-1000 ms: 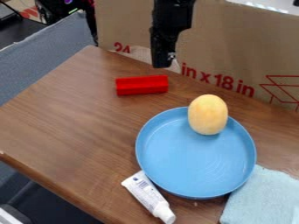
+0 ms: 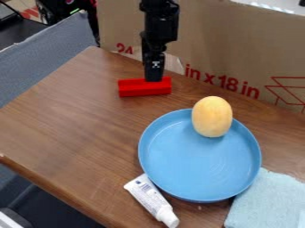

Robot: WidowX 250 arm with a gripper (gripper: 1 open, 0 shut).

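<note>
My black gripper (image 2: 154,73) points straight down at a red block (image 2: 135,87) on the back of the wooden table, its tips at or just over the block's top; the detail of the fingers is small and dark. A blue plate (image 2: 179,165) holds a pale yellow egg-shaped object (image 2: 212,117) near its back rim. A white tube (image 2: 150,200) lies in front of the plate, near the table's edge.
A light blue cloth (image 2: 268,200) lies at the right front. A cardboard panel (image 2: 238,53) stands along the back. The left part of the wooden table (image 2: 60,125) is clear.
My gripper has moved down onto or just above the red block. The other objects have not visibly moved.
</note>
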